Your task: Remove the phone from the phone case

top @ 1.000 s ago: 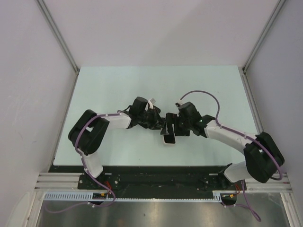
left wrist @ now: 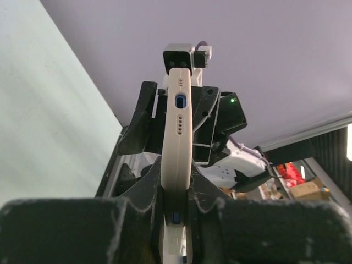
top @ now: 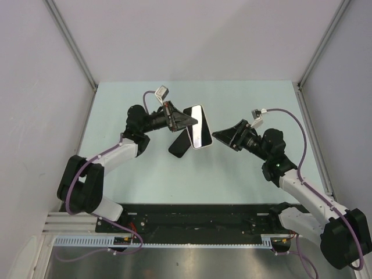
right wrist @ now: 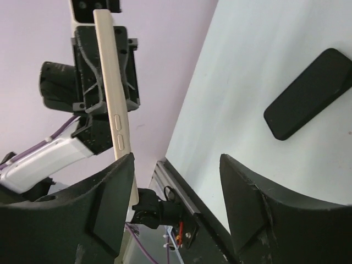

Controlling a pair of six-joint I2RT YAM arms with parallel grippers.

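My left gripper [top: 187,121] is shut on the phone [top: 200,135], a slab with a black screen and pale edges, raised over the table and tilted. In the left wrist view the dark fingers press on both sides of the phone [left wrist: 177,118], seen edge-on. A flat black piece, apparently the phone case [top: 179,145], lies on the table below, partly covered by the phone. It shows in full length at the right in the right wrist view, as a black case [right wrist: 305,96]. Just right of the phone, my right gripper [top: 218,137] stands open, empty between its fingertips.
The pale table [top: 163,180] is bare around the black piece. Grey walls [top: 197,40] enclose its back and sides. A dark strip [top: 186,216] runs along the front edge between the arm bases.
Both grippers were close together over the table's middle a second ago. They have since moved back and apart; the phone went with the left, and the right now stands slightly clear of it.
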